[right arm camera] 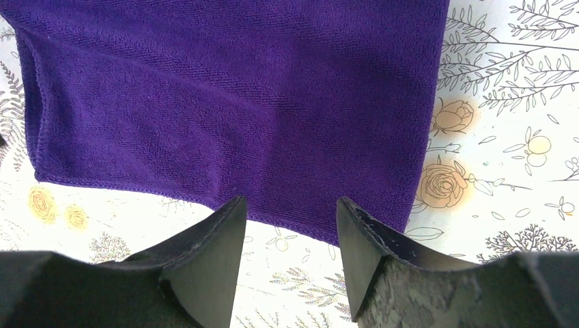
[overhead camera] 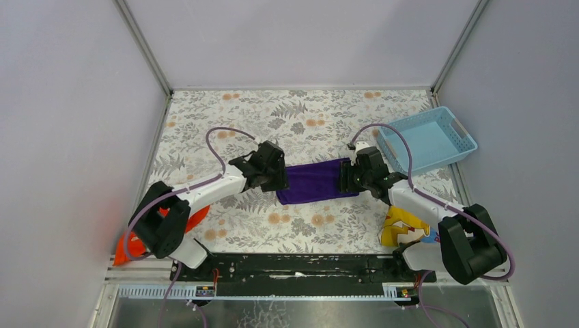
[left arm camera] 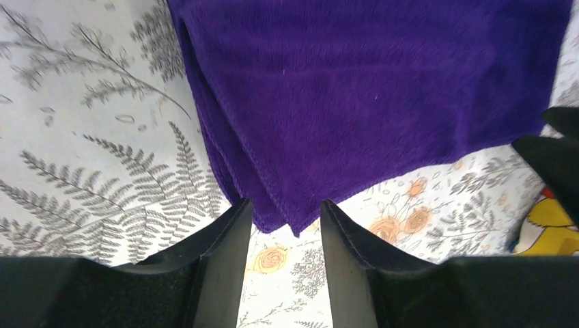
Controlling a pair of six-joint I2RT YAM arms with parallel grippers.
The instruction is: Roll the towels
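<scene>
A purple towel (overhead camera: 311,183) lies flat on the floral mat, with a narrow folded edge at its left end. My left gripper is open over the near-left corner of the towel (left arm camera: 341,116), where the folded edge shows between its fingertips. My right gripper stands apart-fingered over the near edge at the other end of the towel (right arm camera: 232,123); nothing shows held in it.
A light blue basket (overhead camera: 423,138) sits at back right. Yellow cloth (overhead camera: 399,227) lies at front right, orange cloth (overhead camera: 126,247) at front left. The back of the mat is otherwise clear.
</scene>
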